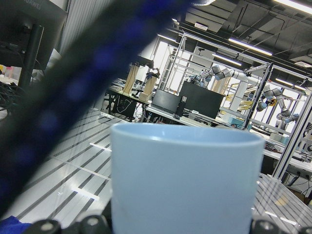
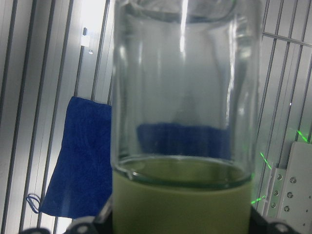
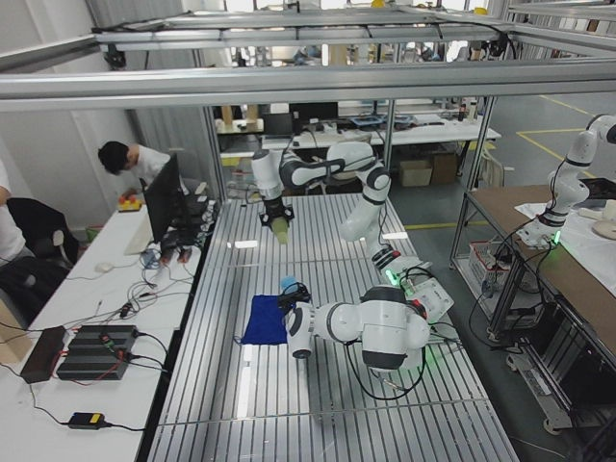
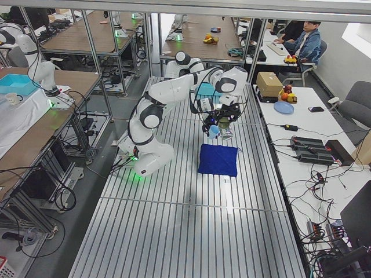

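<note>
A pale blue cup [image 1: 185, 180] fills the lower middle of the left wrist view, shut in my left gripper [image 3: 289, 294]; it shows too in the camera right view [image 4: 213, 132]. My right gripper [image 3: 276, 214] is shut on a clear container with a green sleeve, holding clear liquid, held high over the table beyond the cup, in the camera left view [image 3: 280, 231]. A dark blue cloth [image 3: 262, 322] with a cord lies on the slatted table beside and below the cup.
The slatted metal table [image 4: 191, 231] is otherwise largely bare. A side desk with monitor, power boxes [image 3: 96, 351] and cables runs along one edge. A metal frame [image 3: 308, 82] crosses above the arms.
</note>
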